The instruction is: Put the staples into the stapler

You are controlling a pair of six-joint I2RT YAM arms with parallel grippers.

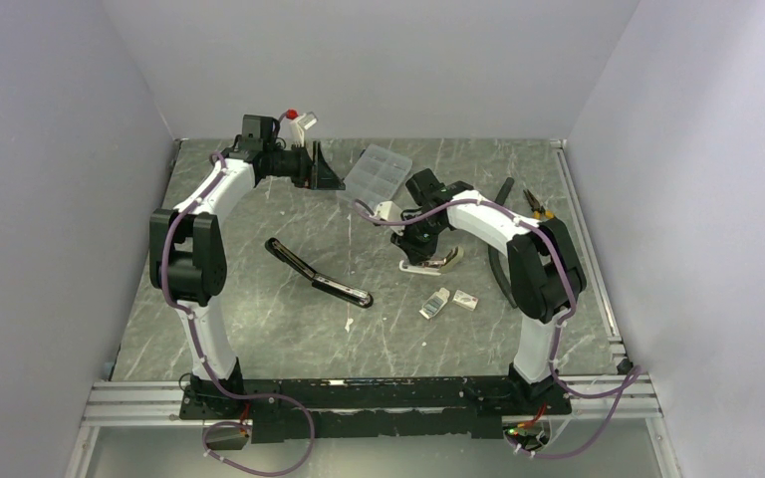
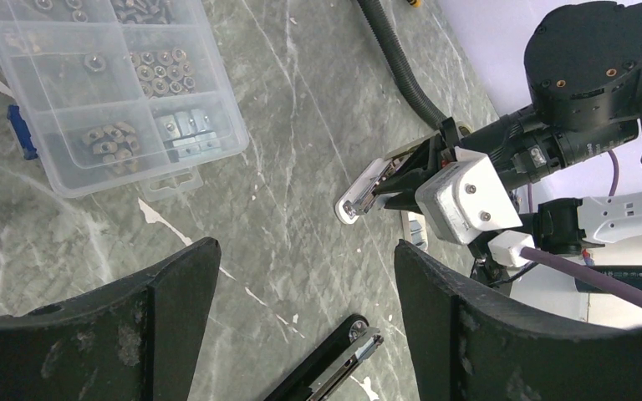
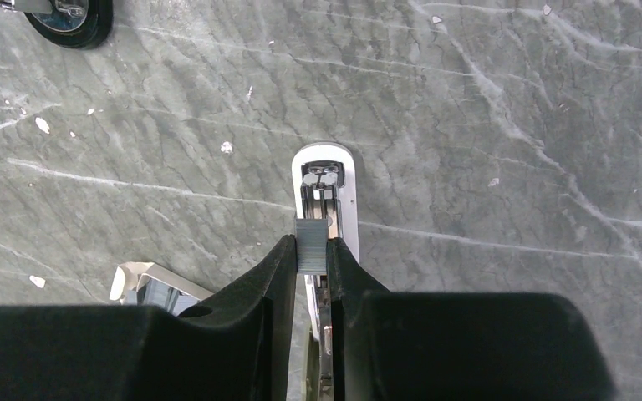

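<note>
A small white stapler (image 3: pixel 349 209) lies opened on the table, its metal staple channel facing up in the right wrist view. Directly over this channel, a grey strip of staples (image 3: pixel 311 259) sits between the fingertips of my right gripper, which is shut on it. Whether the strip touches the channel, I cannot tell. Part of the stapler is hidden behind the fingers. A longer black stapler (image 1: pixel 319 275) lies unfolded left of centre. My left gripper (image 1: pixel 326 171), fingers wide apart and empty, hovers beside the clear parts box at the back.
The clear compartment box (image 1: pixel 379 173) holds nuts and other small hardware. An opened staple pack (image 1: pixel 434 303) and a small white box (image 1: pixel 465 301) lie in front of the white stapler. A dark hose (image 1: pixel 498 261) and orange-handled pliers (image 1: pixel 538 207) are at the right.
</note>
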